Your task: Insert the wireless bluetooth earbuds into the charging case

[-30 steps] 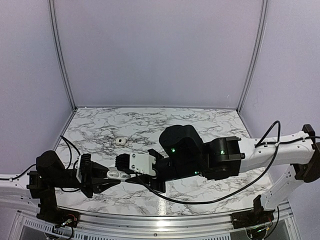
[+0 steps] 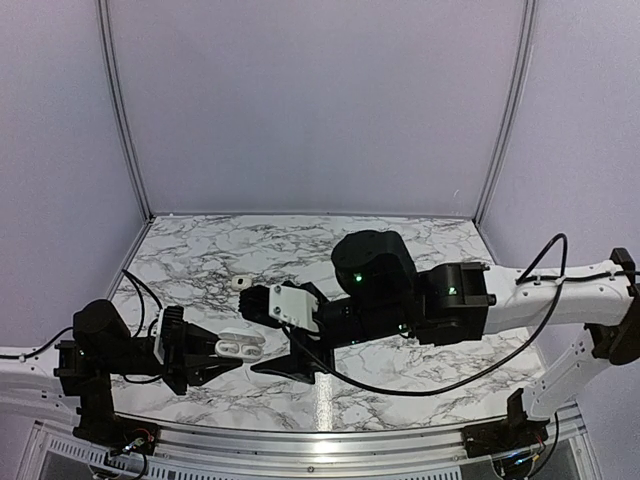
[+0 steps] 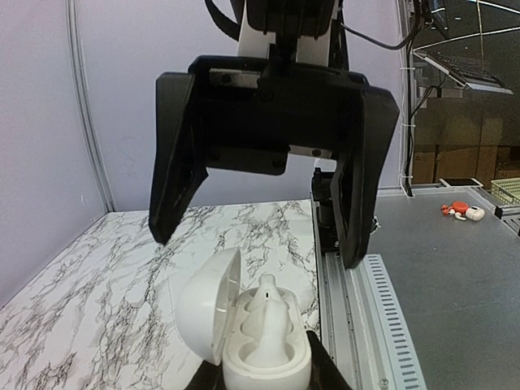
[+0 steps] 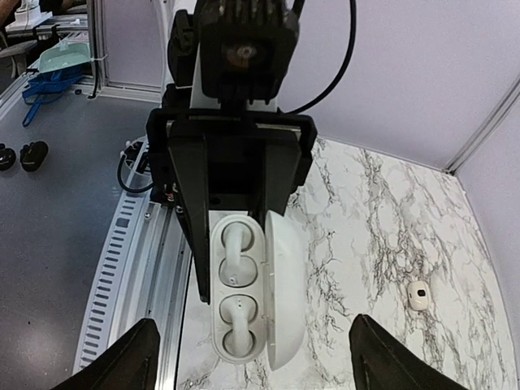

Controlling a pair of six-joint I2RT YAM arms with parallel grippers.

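Note:
My left gripper [image 2: 226,359] is shut on the white charging case [image 4: 218,333], whose lid [image 4: 286,292] stands open. In the right wrist view, white earbud-like shapes lie in both slots, an upper earbud [image 4: 235,242] and a lower earbud [image 4: 239,318]. From the left wrist side one earbud [image 3: 270,321] shows with its tip standing above the case rim; how deep either sits I cannot tell. Facing the case, my right gripper stands wide open and apart from it, with nothing between its fingers.
A small white block with a dark spot [image 4: 418,296] lies on the marbled table [image 2: 420,385], farther back. The metal rail [image 2: 320,443] runs along the front edge. Much of the table is bare.
A second ago a right finger reached the case in the top view. The right gripper drew back rightward, opening wider. The lid shows more now; the left arm stayed still.

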